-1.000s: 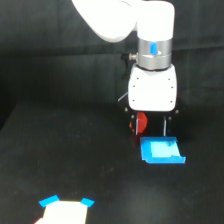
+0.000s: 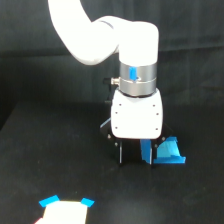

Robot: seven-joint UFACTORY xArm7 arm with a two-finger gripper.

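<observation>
My gripper [image 2: 138,152] hangs pointing down from the white arm, low over the dark table. Its two thin dark fingers stand apart, and nothing clear shows held between them. Just behind and to the right lies a small blue-taped patch [image 2: 172,152], partly covered by the gripper. A strip of its blue edge shows between the fingers. No red object can be seen in the current view; the gripper may hide it.
At the bottom left edge lies a white square [image 2: 65,213] with blue tape at its corners, cut off by the frame. Dark bare table [image 2: 50,150] stretches across the left. A dark curtain [image 2: 190,60] closes off the back.
My gripper has moved left and lower in the picture, now covering part of the taped patch. The red object seen by its fingers earlier no longer shows.
</observation>
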